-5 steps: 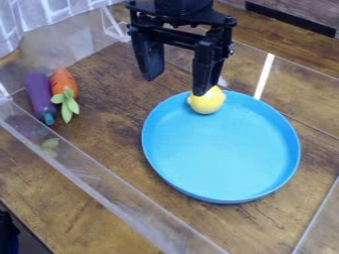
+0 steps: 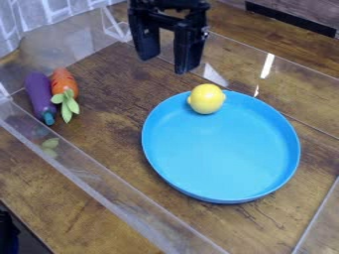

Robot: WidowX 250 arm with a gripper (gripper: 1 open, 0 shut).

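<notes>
My black gripper (image 2: pixel 185 55) hangs at the top centre, its two fingers spread apart with nothing seen between them. Below and in front of it a yellow ball-like object (image 2: pixel 205 99) sits at the back of a large blue plate (image 2: pixel 219 159). On the left lie an orange carrot (image 2: pixel 63 87) with green leaves and a purple eggplant-like object (image 2: pixel 40 95), side by side on the wooden table.
The wooden table (image 2: pixel 93 159) is bare between the vegetables and the plate and along the back right. Clear transparent edges run along the left and right sides of the work area.
My gripper has drawn back and up, away from the plate, and turned, so it looks narrower. The vegetables, ball and plate are unmoved.
</notes>
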